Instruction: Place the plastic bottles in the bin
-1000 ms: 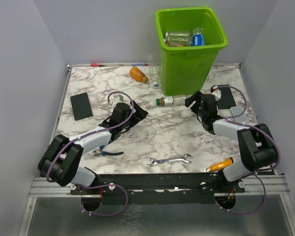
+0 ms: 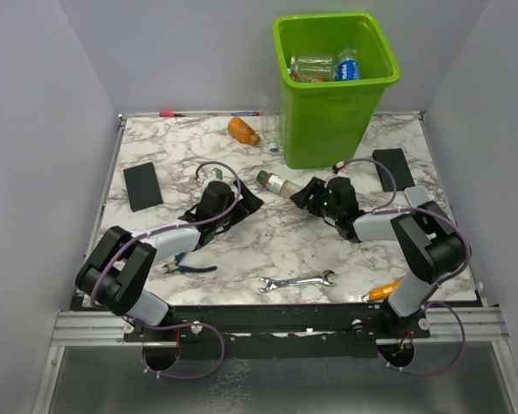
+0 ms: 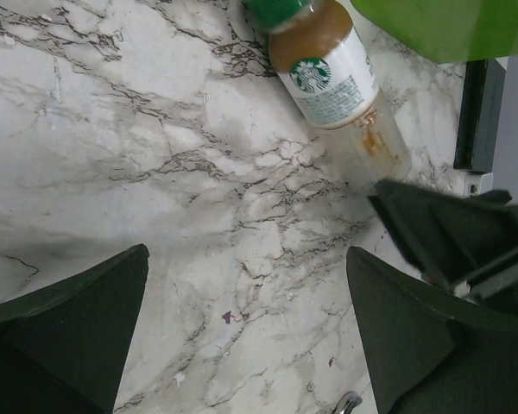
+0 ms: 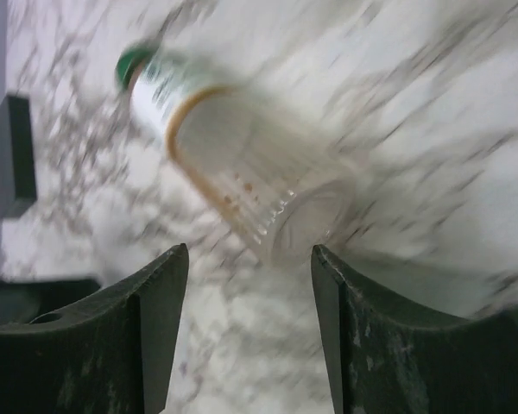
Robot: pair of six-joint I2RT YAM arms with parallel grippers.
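Note:
A clear Starbucks bottle with a green cap [image 2: 276, 184] lies on the marble table between my grippers; its label [image 3: 326, 82] and open-looking base [image 4: 311, 216] show in the wrist views. My right gripper [image 2: 308, 197] is open at the bottle's base end. My left gripper [image 2: 250, 198] stands open to the left, nothing between its fingers. An orange bottle [image 2: 242, 130] and a clear bottle [image 2: 272, 129] lie at the back. The green bin [image 2: 328, 125] holds several bottles, one with a blue label [image 2: 347, 67].
Dark pads [image 2: 142, 186] lie at both sides, pliers [image 2: 197, 268] at front left, a wrench [image 2: 298, 281] at front centre, an orange-handled tool [image 2: 382, 291] at front right. The centre front is fairly clear.
My right gripper has moved left and down toward the front, and the green-capped bottle has swung round, its cap end now farther back and left. My left gripper has shifted slightly.

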